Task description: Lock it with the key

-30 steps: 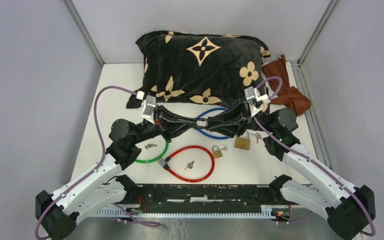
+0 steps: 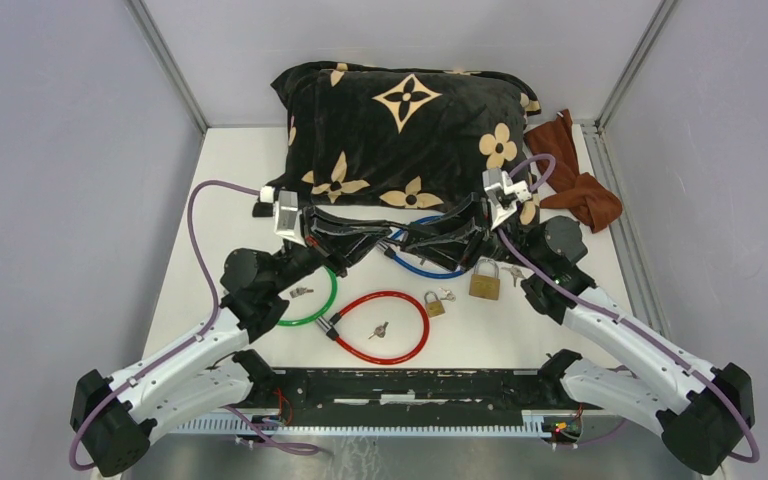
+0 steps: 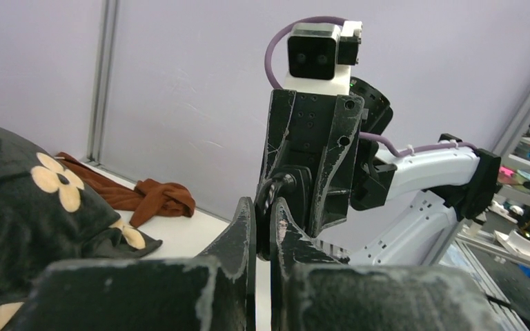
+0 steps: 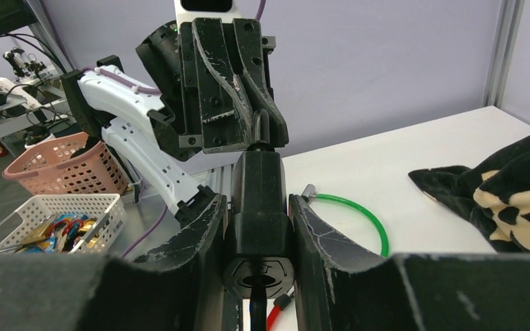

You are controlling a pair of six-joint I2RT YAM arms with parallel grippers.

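Over the middle of the table, my left gripper (image 2: 387, 235) and right gripper (image 2: 406, 238) face each other tip to tip. In the right wrist view, a black lock body (image 4: 259, 200) with a round end is held between the fingers of my right gripper. My left gripper is shut on a dark narrow piece (image 4: 261, 129) at the far end of that body. Whether it is a key, and how deep it sits, cannot be told. In the left wrist view, a dark piece (image 3: 264, 221) shows between the left fingers.
Below on the table lie a red ring lock (image 2: 426, 325), a green one (image 2: 333, 292), a blue one (image 2: 430, 273), brass padlocks (image 2: 435, 308) (image 2: 484, 287) and loose keys (image 2: 380, 330). A dark cushion (image 2: 405, 130) and brown cloth (image 2: 585, 195) fill the back.
Both grippers have shifted slightly left in the top view, still tip to tip. The left wrist housing stands more upright than before. The things on the table have not moved.
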